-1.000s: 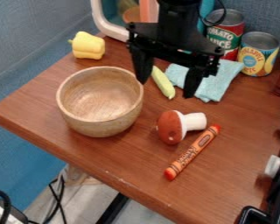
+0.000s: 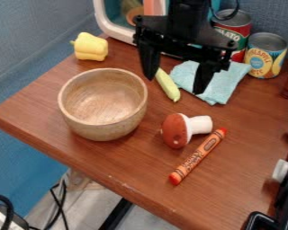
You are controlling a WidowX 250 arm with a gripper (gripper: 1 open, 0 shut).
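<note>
My black gripper [image 2: 175,72] hangs open at the top middle, its two fingers apart above a pale yellow vegetable [image 2: 167,84] and a light blue cloth [image 2: 219,88]. Nothing shows held between the fingers. A wooden bowl [image 2: 102,106] sits left of center. A toy mushroom [image 2: 176,130] lies right of the bowl, with an orange crayon [image 2: 197,158] below it.
A yellow pepper [image 2: 90,47] stands at the back left. Cans [image 2: 265,56] and a small toy kitchen [image 2: 114,18] line the back. The near left of the wooden table [image 2: 104,162] is clear. Dark hardware sits at the right edge.
The gripper has shifted slightly over the last second, staying above the yellow vegetable and cloth. The objects on the table look unmoved.
</note>
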